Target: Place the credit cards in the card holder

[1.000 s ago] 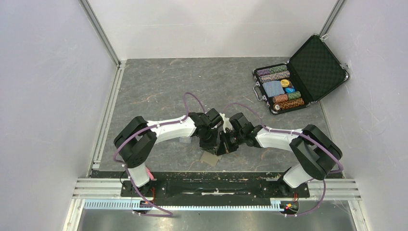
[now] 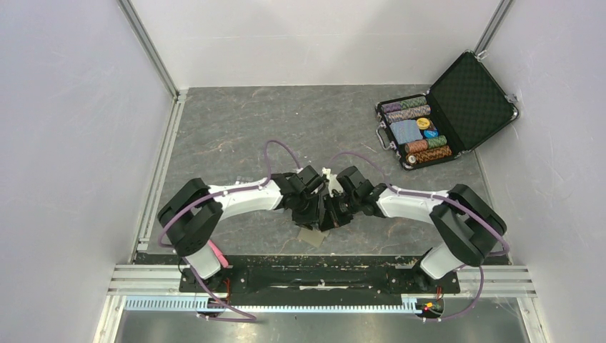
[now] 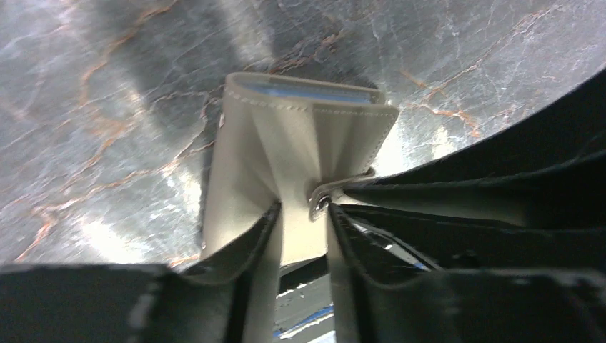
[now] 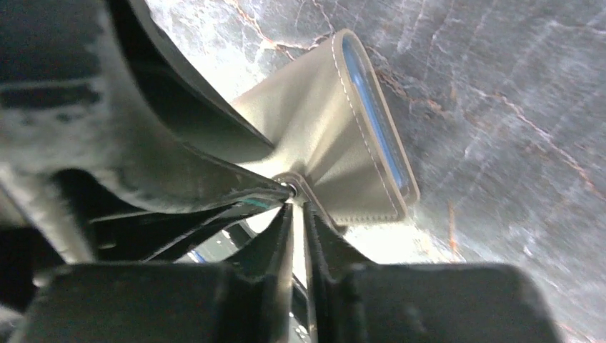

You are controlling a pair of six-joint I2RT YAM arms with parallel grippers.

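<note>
The beige card holder point(image 2: 312, 236) lies folded over on the table near its front edge. Blue shows inside its open side in the left wrist view, where the holder point(image 3: 250, 157) carries a small strap point(image 3: 319, 204) with a round snap. Just before that strap my left gripper stands slightly open, part of the beige holder visible between its fingers. From the other side my right gripper reaches the strap's snap end, its fingers parted by a narrow gap. In the right wrist view the holder point(image 4: 321, 128) is partly covered by the other gripper. No loose credit card can be made out.
An open black case point(image 2: 470, 107) of poker chips stands at the back right. Both grippers are very close together over the holder. The back left of the grey table point(image 2: 286, 114) is clear.
The left arm has shifted slightly left. More of the strap's snap now shows.
</note>
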